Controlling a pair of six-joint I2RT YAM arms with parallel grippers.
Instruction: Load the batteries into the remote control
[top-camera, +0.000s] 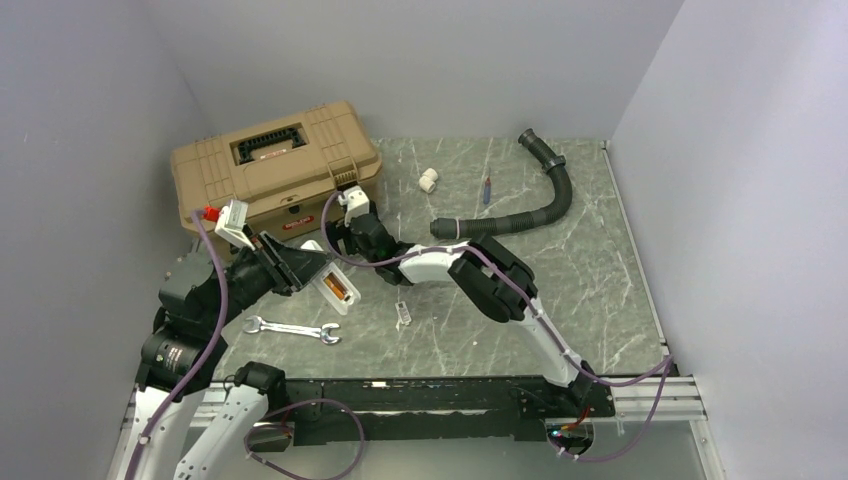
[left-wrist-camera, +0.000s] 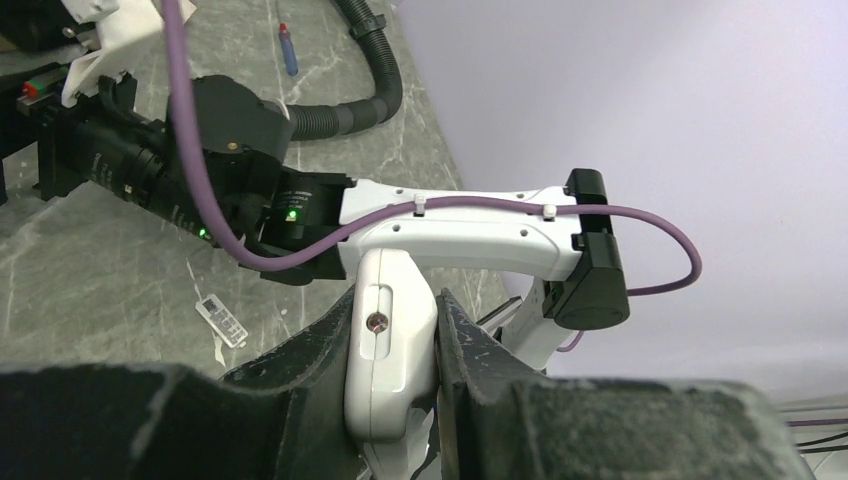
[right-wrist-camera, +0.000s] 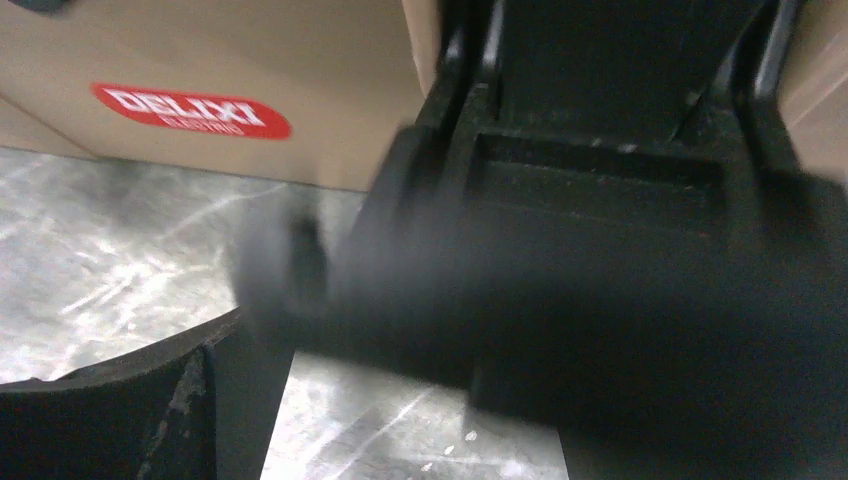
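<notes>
My left gripper (top-camera: 312, 262) is shut on a white remote control (left-wrist-camera: 390, 350), whose open battery bay shows an orange battery (top-camera: 336, 287) in the top view. My right gripper (top-camera: 340, 236) is up against the front of the tan toolbox near its latch; in its wrist view the fingers straddle the bare grey table below a blurred black latch (right-wrist-camera: 620, 180), with nothing seen between them. A small white-grey piece (top-camera: 403, 313), like a keypad, lies on the table.
The tan toolbox (top-camera: 270, 160) fills the back left. A wrench (top-camera: 292, 329) lies front left. A black hose (top-camera: 500, 226), a screwdriver (top-camera: 487, 191) and white fittings (top-camera: 429, 181) lie at the back right. The right half of the table front is clear.
</notes>
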